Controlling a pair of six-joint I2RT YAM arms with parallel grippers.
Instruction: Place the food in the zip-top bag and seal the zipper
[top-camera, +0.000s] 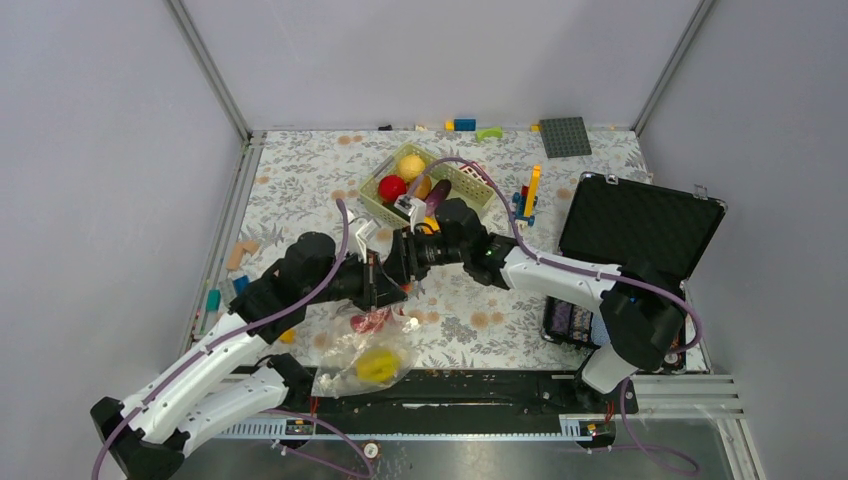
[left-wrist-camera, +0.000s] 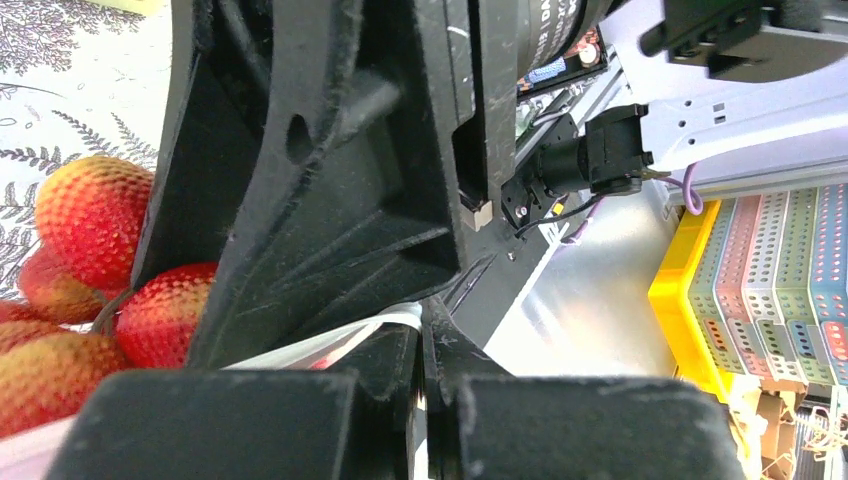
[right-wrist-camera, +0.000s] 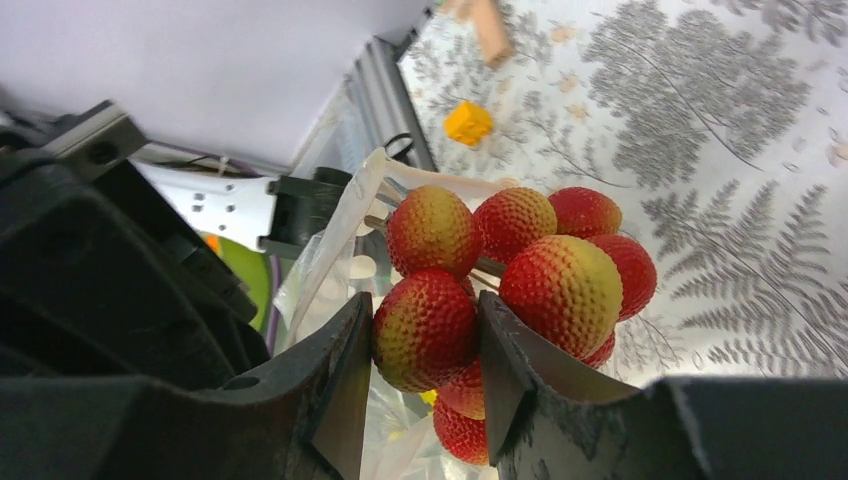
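Observation:
The clear zip top bag (top-camera: 345, 365) hangs at the table's front edge below my grippers, a yellow item inside. My left gripper is shut on the bag's white top edge. My right gripper is beside it, its fingers around a red-yellow lychee-like fruit (right-wrist-camera: 420, 325) in a cluster (right-wrist-camera: 555, 285) at the bag's mouth; whether they grip it firmly I cannot tell. In the left wrist view the right gripper's dark body covers much of the middle.
A basket (top-camera: 368, 195) of produce stands at the back. An open black case (top-camera: 625, 230) is at the right. Small blocks (right-wrist-camera: 468, 122) lie on the left of the table.

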